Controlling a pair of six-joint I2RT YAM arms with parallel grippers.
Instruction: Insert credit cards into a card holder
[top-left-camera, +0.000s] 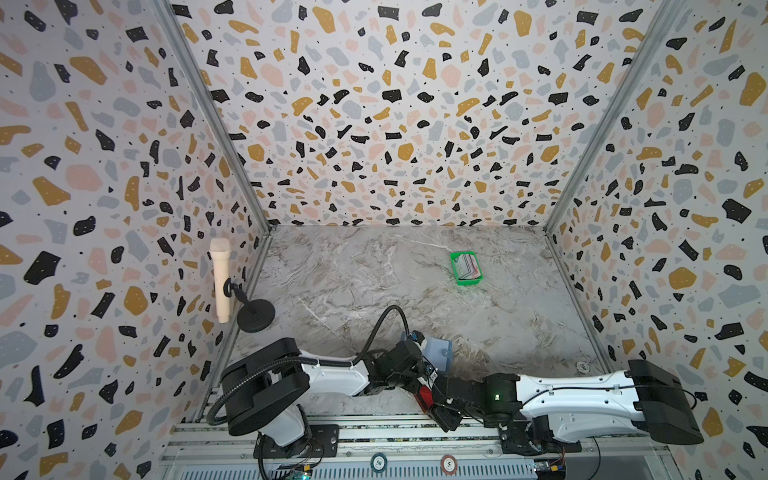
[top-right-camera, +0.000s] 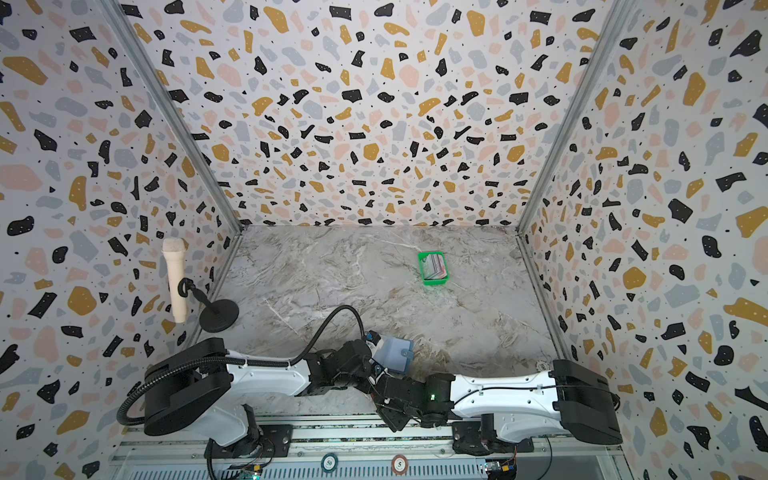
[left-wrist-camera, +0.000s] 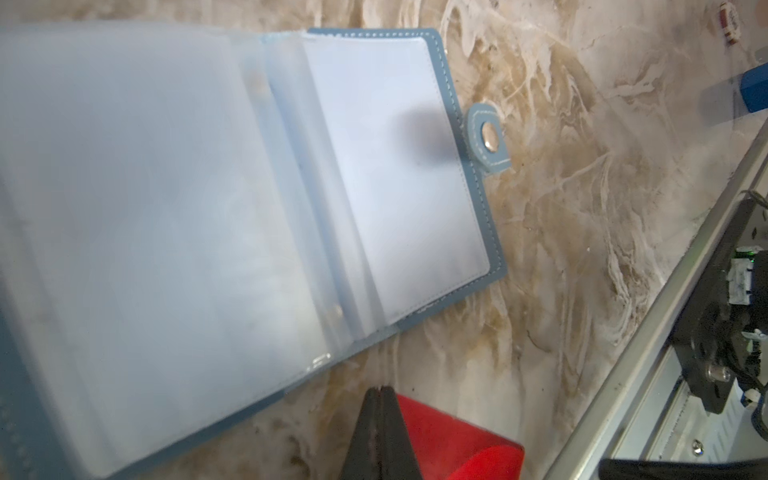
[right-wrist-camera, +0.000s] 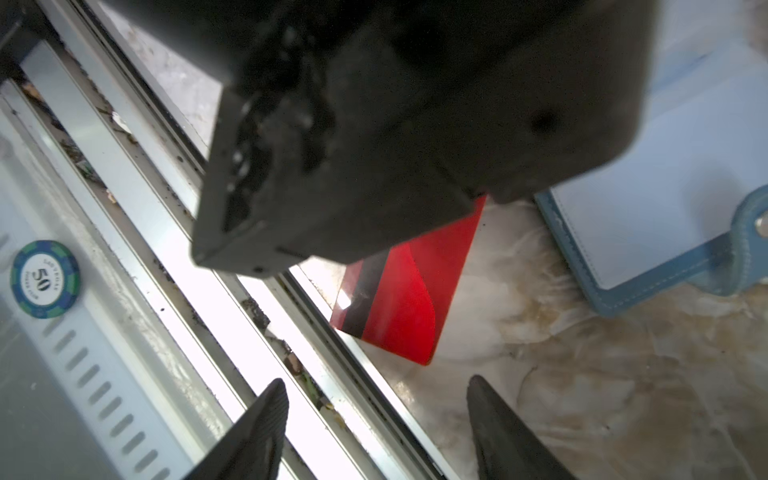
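The red card, with a dark stripe, juts out from beneath my left gripper in the right wrist view. In the left wrist view my left gripper is shut at a corner of that red card, just off the front edge of the holder. My right gripper stands open with nothing between its fingers, short of the card's free end. The blue card holder lies spread on the table, clear sleeves showing and its snap tab to the right; no card shows in the visible sleeves.
A green basket of cards stands farther back on the right. A metal rail runs along the table's front edge, with poker chips beyond it. A microphone stand is at left. The table's middle is clear.
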